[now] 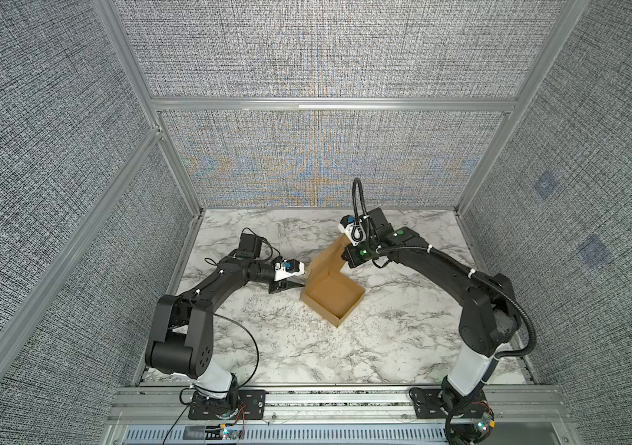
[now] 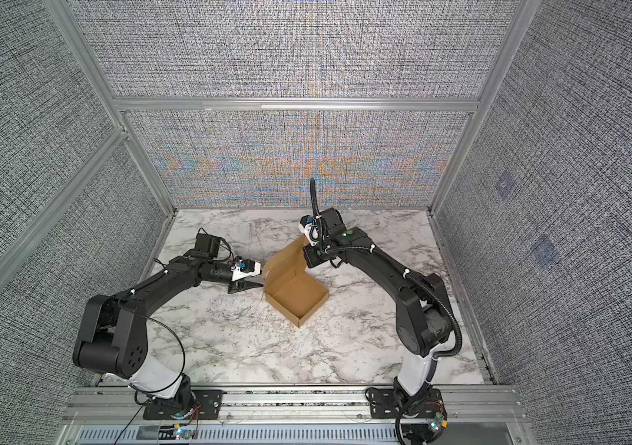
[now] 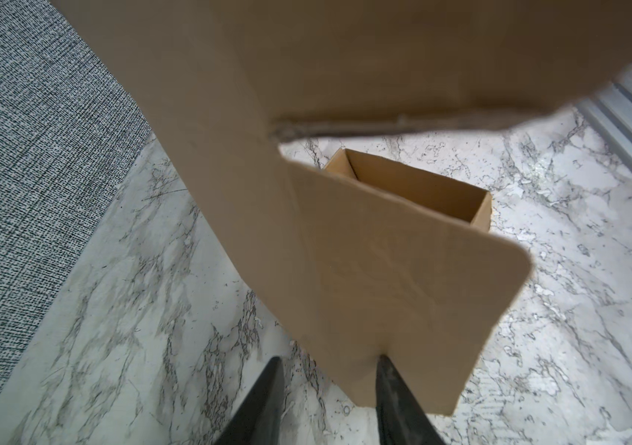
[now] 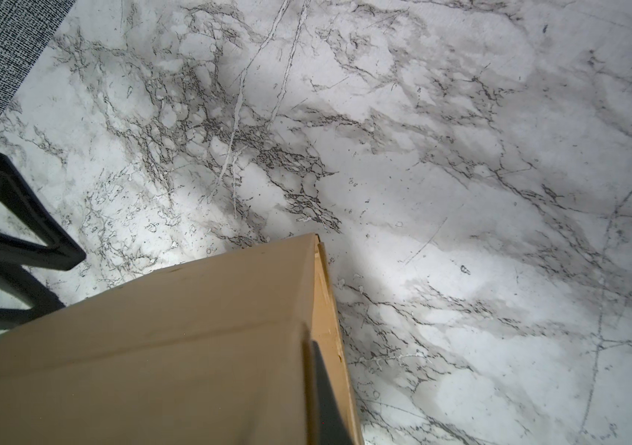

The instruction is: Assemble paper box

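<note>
A brown cardboard box (image 1: 333, 299) rests on the table with its lid (image 2: 284, 261) raised at the back left, a side flap (image 3: 412, 304) showing close up in the left wrist view. My left gripper is open just left of the box, its fingertips facing that flap. My right gripper (image 1: 347, 253) is at the lid's top back corner; in the right wrist view the cardboard (image 4: 182, 348) covers most of its fingers, so its hold is unclear.
The marble table (image 1: 404, 326) is clear around the box. Textured panels with metal frames enclose the sides and back, and a metal rail (image 1: 338, 393) runs along the front.
</note>
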